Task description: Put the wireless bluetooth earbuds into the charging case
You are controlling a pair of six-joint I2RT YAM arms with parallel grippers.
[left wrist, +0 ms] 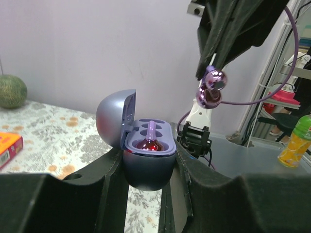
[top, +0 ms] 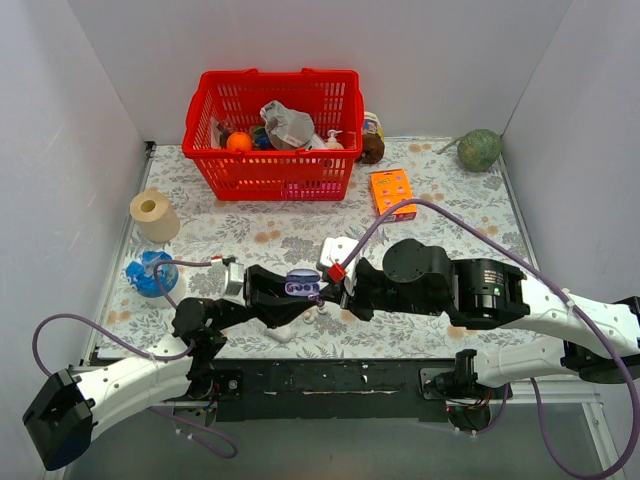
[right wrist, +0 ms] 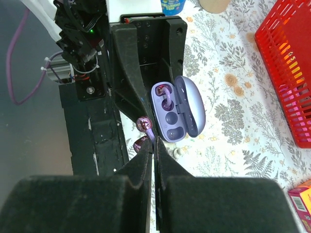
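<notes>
My left gripper is shut on the purple charging case [left wrist: 150, 170], whose lid [left wrist: 111, 119] stands open. One glossy earbud sits in the case, its stem sticking up; in the right wrist view the other wells [right wrist: 174, 130] look empty. Held in the air close beside the case is a second earbud [right wrist: 144, 125], its thin stem pinched at the tips of my shut right gripper. Another glossy rounded part [right wrist: 140, 144] shows just behind those tips. From above, the two grippers nearly meet over the table's front, the case [top: 302, 284] between them.
At the back stands a red basket [top: 270, 180] full of items. An orange box [top: 392, 190], a green round object [top: 480, 150], a paper roll [top: 155, 215] and a blue-wrapped item [top: 150, 273] stand around the table. Small pale pieces [right wrist: 178, 152] lie below the grippers.
</notes>
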